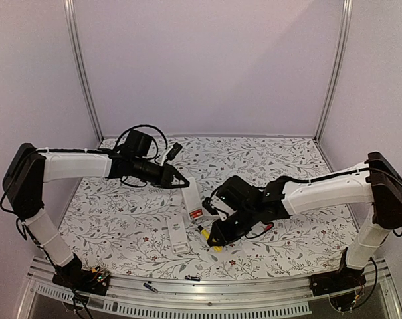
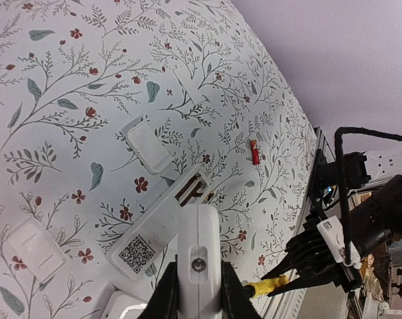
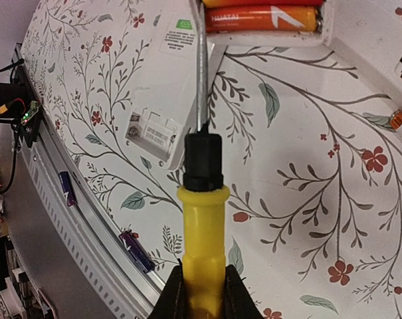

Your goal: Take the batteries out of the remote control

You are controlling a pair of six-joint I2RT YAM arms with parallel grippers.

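Observation:
My left gripper [image 1: 185,185] is shut on a white remote control [image 1: 192,195], held with its battery end pointing toward the table front. In the right wrist view, orange-red batteries [image 3: 262,18] lie in the open compartment at the remote's end, partly cut off by the frame's top. My right gripper [image 1: 215,242] is shut on the yellow handle of a screwdriver [image 3: 204,232]. Its thin metal shaft [image 3: 202,80] runs up to the compartment's near end, overlapping it in view; whether the tip touches a battery cannot be made out.
Another white remote [image 1: 179,235] lies flat on the floral tabletop, left of the screwdriver. A loose red battery [image 2: 255,153] rests right of it. Small dark pieces [image 1: 193,278] sit on the front metal edge. The back of the table is clear.

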